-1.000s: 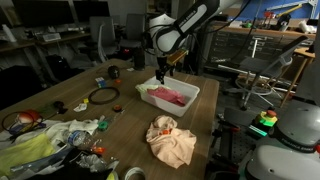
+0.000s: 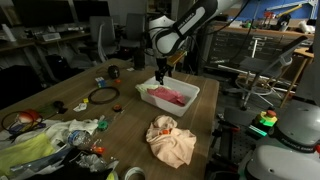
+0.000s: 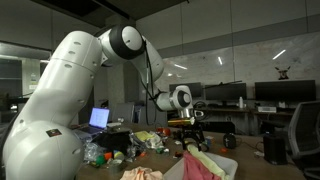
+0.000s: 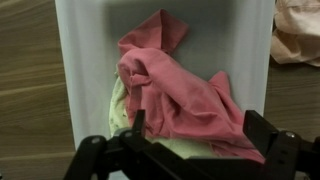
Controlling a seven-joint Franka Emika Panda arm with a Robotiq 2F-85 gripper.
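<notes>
A red cloth (image 4: pixel 175 90) lies crumpled in a white bin (image 2: pixel 183 114), with a pale green-yellow cloth (image 4: pixel 118 106) partly beneath it. In the wrist view the gripper stands open above the bin, its two fingers apart at the lower edge and the red cloth below. Exterior view 1 has the gripper (image 2: pixel 164 78) over the bin's far side, clear of the cloth. Exterior view 2 shows the red cloth (image 3: pixel 194 168) and the yellowish cloth (image 3: pixel 207 163) against the bin's near side.
Beside the bin a peach cloth (image 2: pixel 173 148) lies crumpled on the wooden table, with small items on it. Several cables, tools and bags crowd the table's left side. A black cable coil (image 2: pixel 102 95) lies left of the bin. Bare wood shows between them.
The arm and gripper are slightly lower and nearer the bin than before. The cloths and bin look unmoved.
</notes>
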